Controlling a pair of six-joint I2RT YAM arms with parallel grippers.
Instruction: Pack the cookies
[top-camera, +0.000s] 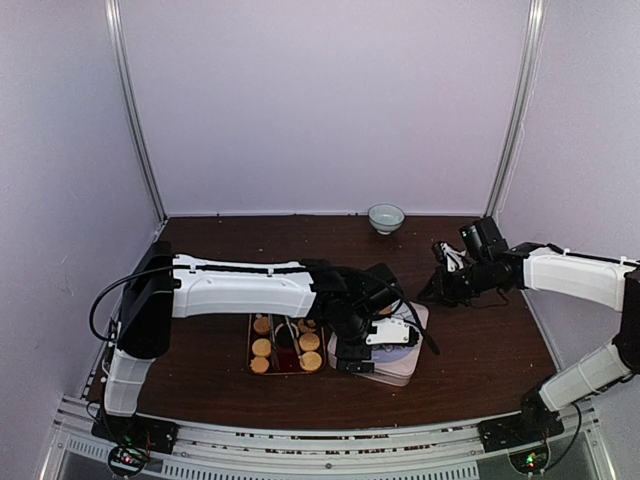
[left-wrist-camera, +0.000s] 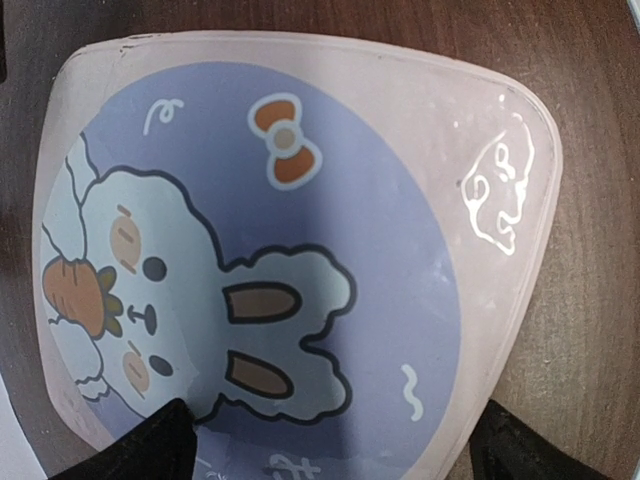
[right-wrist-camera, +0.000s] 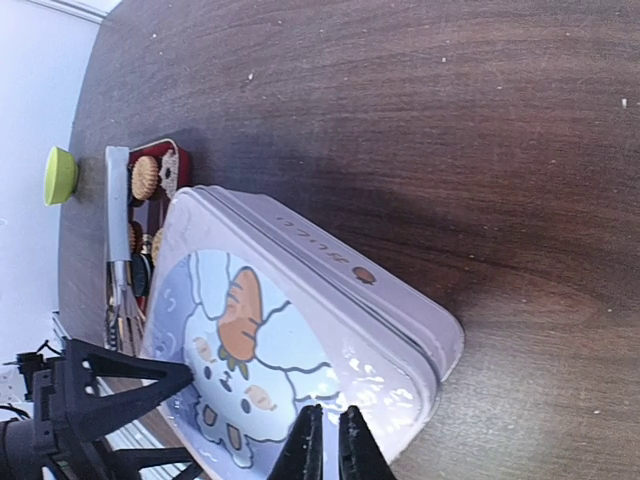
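A pink lid with a blue bunny print (left-wrist-camera: 250, 180) lies on a stack with another pink piece (right-wrist-camera: 380, 300), right of the cookie box (top-camera: 285, 365). My left gripper (top-camera: 355, 360) is over the lid, open; its fingers (left-wrist-camera: 150, 450) reach down at either side of the bottom of the left wrist view, around the lid's near part. My right gripper (top-camera: 435, 290) hangs over the table right of the stack, shut with nothing between its fingertips. The box holds round cookies (right-wrist-camera: 144, 176) and a whisk with a grey handle (right-wrist-camera: 118, 200), partly hidden by the left arm.
A pale bowl (top-camera: 386, 218) stands at the back of the table (top-camera: 230, 390). The back and right parts of the wooden top are clear except for the bowl. Walls enclose the table on the sides and back.
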